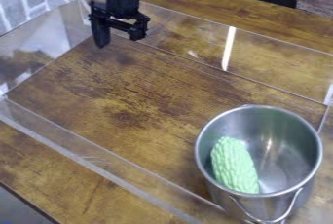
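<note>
My black arm is at the back left of the wooden table, with its gripper (101, 29) pointing down above the tabletop, open, with nothing visible between its fingers. A steel pot (295, 148) with a wire handle is at the front right. A green textured object (235, 165) rests inside it, leaning along the left part of the interior.
Clear panels border the work area on the wooden table (130, 116), along the left, back and front. The middle of the table is bare. A light strip (229, 48) lies at the back right.
</note>
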